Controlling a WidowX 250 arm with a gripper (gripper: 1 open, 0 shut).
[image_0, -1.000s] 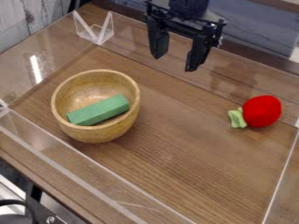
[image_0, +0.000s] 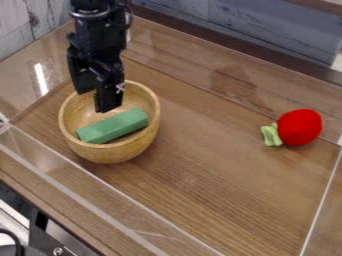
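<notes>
My dark gripper (image_0: 88, 70) is at the upper left, its lower end over the back part of a wooden bowl (image_0: 140, 107). In the bowl lies a green oblong object (image_0: 112, 127). The gripper's fingers point down and look open, with nothing clearly held between them.
A red round object (image_0: 299, 126) with a small pale green part (image_0: 270, 135) lies on the right of the wooden table (image_0: 227, 190). The middle and front right of the table are clear.
My gripper has moved left from the upper middle of the table to over the bowl, and it is lower relative to the bowl. The bowl and red object stay in place.
</notes>
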